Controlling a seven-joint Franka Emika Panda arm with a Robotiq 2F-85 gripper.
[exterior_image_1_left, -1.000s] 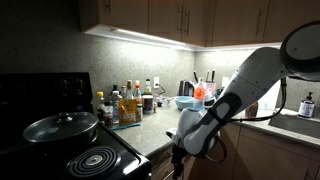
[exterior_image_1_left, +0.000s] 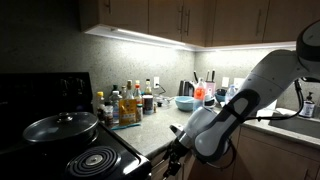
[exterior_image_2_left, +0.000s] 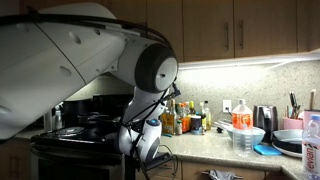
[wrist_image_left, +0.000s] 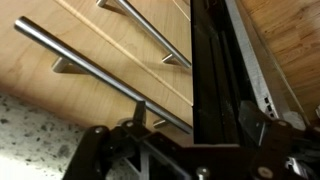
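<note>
In the wrist view, my gripper is open at the bottom of the picture, its dark fingers spread apart. A long silver bar handle (wrist_image_left: 95, 70) on a pale wooden drawer front (wrist_image_left: 100, 45) runs diagonally down, and its lower end sits near the space between the fingers. Whether they touch it cannot be told. A second drawer handle (wrist_image_left: 150, 30) lies further off. From exterior view 1, the white arm (exterior_image_1_left: 212, 137) reaches low in front of the counter beside the stove; the fingertips are hard to make out there.
Alongside the drawers runs a black panel with a metal strip (wrist_image_left: 250, 60), and wooden floor (wrist_image_left: 285, 35) shows beyond. A lidded pan (exterior_image_1_left: 60, 127) is on the stove. Several bottles (exterior_image_1_left: 127, 105) stand on the counter (exterior_image_1_left: 160, 128); a large bottle (exterior_image_2_left: 242, 127) stands further along.
The arm's lower white section has shifted to the right and slightly down in exterior view 1. Stove, pan and bottles have stayed where they were.
</note>
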